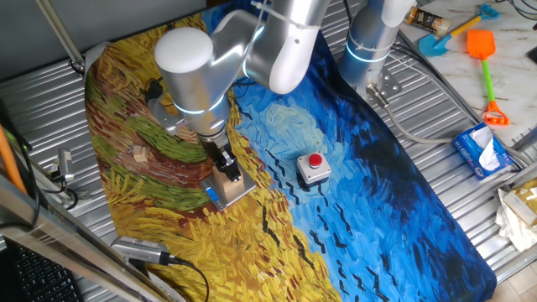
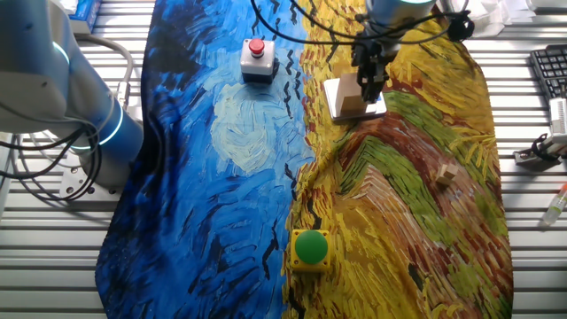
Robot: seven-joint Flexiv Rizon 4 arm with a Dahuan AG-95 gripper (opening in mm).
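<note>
In exterior view 1 a light wooden block [image 1: 226, 188] stands on a flat metallic plate [image 1: 243, 190] with a blue patch on one side. My black gripper [image 1: 232, 172] reaches down to the top of this block. From the other side, exterior view 2 shows the wooden block [image 2: 352, 94] on the pale plate [image 2: 376, 108], with the gripper [image 2: 368, 92] close against it and overlapping its edge. Neither view shows clearly how the fingers stand or whether they touch the block. A second, smaller wooden block [image 1: 140, 153] lies apart on the painted cloth.
A grey box with a red button [image 1: 315, 160] sits on the cloth's blue half. The yellow box with a green button [image 2: 310, 249] shows only in exterior view 2. A grey device with a cable [image 1: 141, 250] lies by the cloth's edge. Much of the blue half is clear.
</note>
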